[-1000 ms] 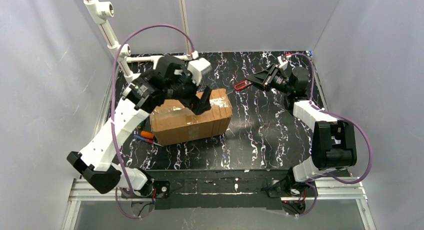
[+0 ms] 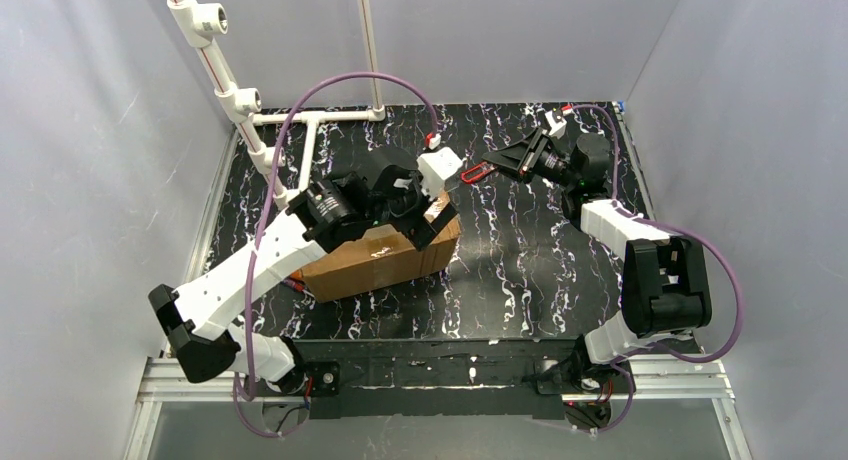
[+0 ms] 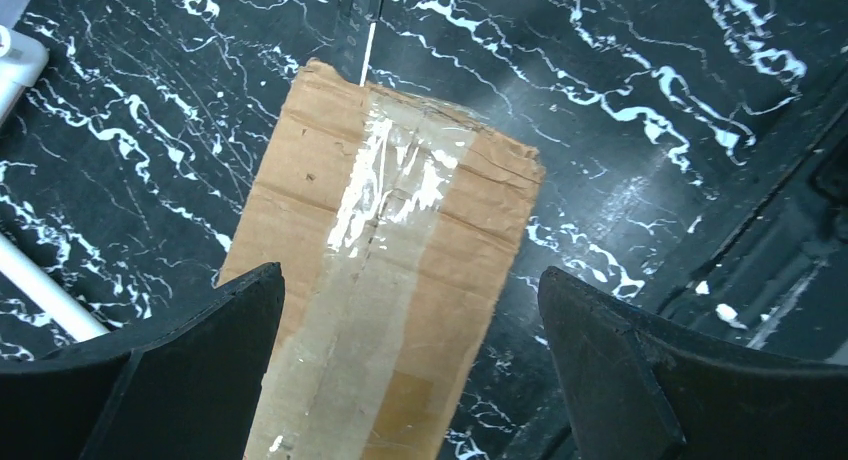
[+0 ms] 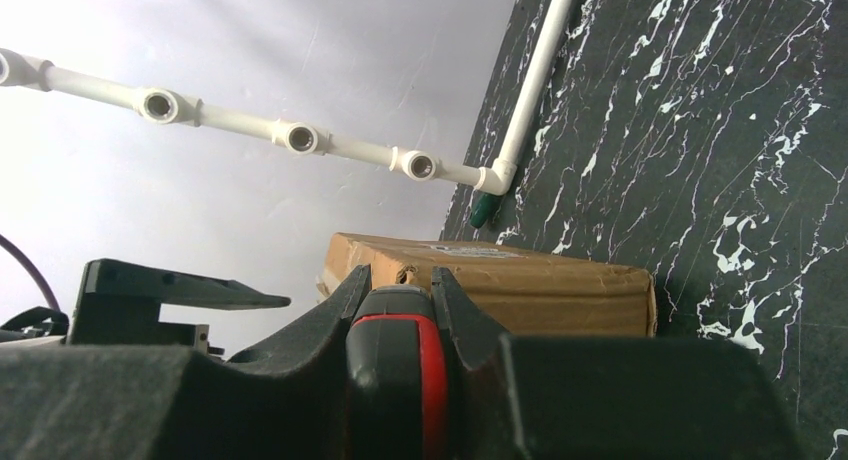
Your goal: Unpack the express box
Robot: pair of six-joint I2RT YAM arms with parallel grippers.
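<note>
The taped cardboard box [image 2: 365, 270] [image 3: 470, 230] [image 4: 560, 300] lies closed on the marble-patterned table, left of centre. My left gripper [image 2: 425, 225] is open above its top, the taped seam between its fingers in the left wrist view, nothing held. My right gripper [image 2: 492, 166] is shut on a red-and-black tool [image 2: 474, 174] [image 4: 395, 390], probably a cutter, held to the right of the box, whose end face shows beyond it in the right wrist view.
A white pipe frame [image 2: 310, 145] stands along the left and back. Red-handled tools [image 2: 292, 283] lie partly hidden left of the box. The table's right and front middle [image 2: 520, 270] are clear.
The left arm has come rightward and down over the box in the top view since a second ago. The right gripper moved slightly, still holding the tool.
</note>
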